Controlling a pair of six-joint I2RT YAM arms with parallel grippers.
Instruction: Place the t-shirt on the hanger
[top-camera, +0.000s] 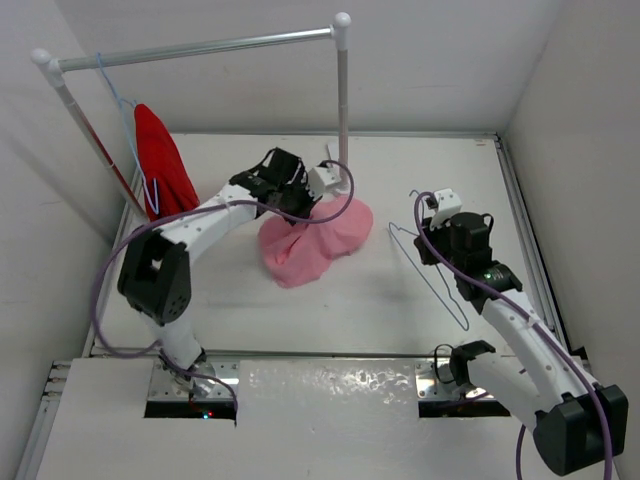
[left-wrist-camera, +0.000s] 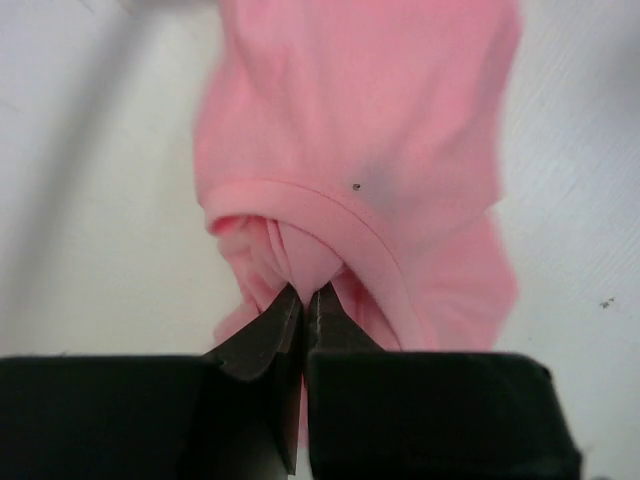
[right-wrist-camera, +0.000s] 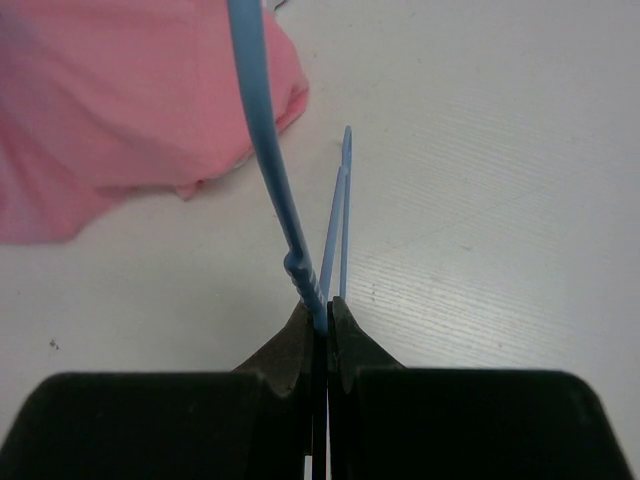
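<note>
The pink t-shirt (top-camera: 315, 245) lies crumpled mid-table. My left gripper (top-camera: 300, 208) is over it; in the left wrist view its fingers are shut on a bunched fold of the shirt (left-wrist-camera: 360, 130) by a curved hem or neckline. On the right, my right gripper (top-camera: 430, 245) is shut on a blue wire hanger (right-wrist-camera: 264, 140), which in the top view (top-camera: 410, 258) slants toward the front right beside the shirt.
A metal rack (top-camera: 196, 51) spans the back left, with a red garment (top-camera: 163, 160) on a blue hanger hanging at its left. Clear table shows front left and back right.
</note>
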